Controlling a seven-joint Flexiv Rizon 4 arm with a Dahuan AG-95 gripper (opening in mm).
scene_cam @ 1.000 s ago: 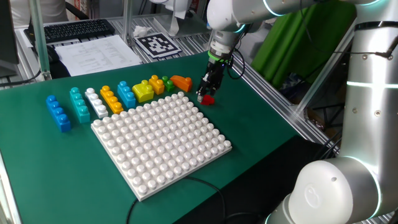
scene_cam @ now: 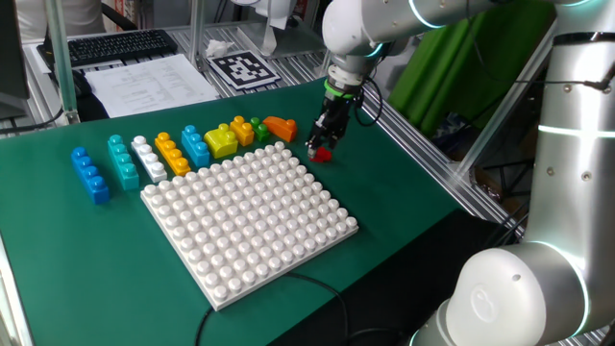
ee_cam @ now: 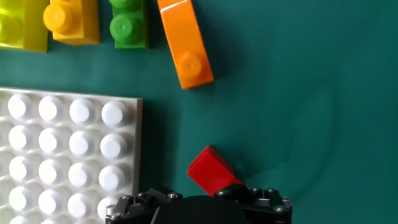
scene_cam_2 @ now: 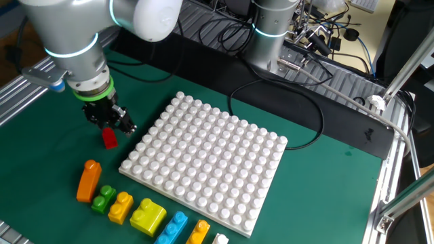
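Note:
A small red block (ee_cam: 212,169) lies on the green table near the corner of the white studded baseplate (ee_cam: 65,146). My gripper (scene_cam_2: 119,125) is low at the red block (scene_cam_2: 109,138), pointing down, with its fingers apart. In the wrist view the fingers (ee_cam: 255,204) stand along the lower edge, and the block's lower end is hidden behind the right one. In the first exterior view the gripper partly covers the red block (scene_cam: 322,154). Whether a finger touches the block cannot be made out.
Orange (scene_cam: 281,127), green (scene_cam: 259,130), yellow (scene_cam: 221,142) and several other bricks stand in a row along the baseplate's far side, ending with a dark blue brick (scene_cam: 90,177). Black cables (scene_cam: 332,300) lie by the near edge. Right of the red block the table is bare.
The gripper has shifted slightly to the right in the first exterior view, staying close to the red block. Bricks and baseplate have not moved.

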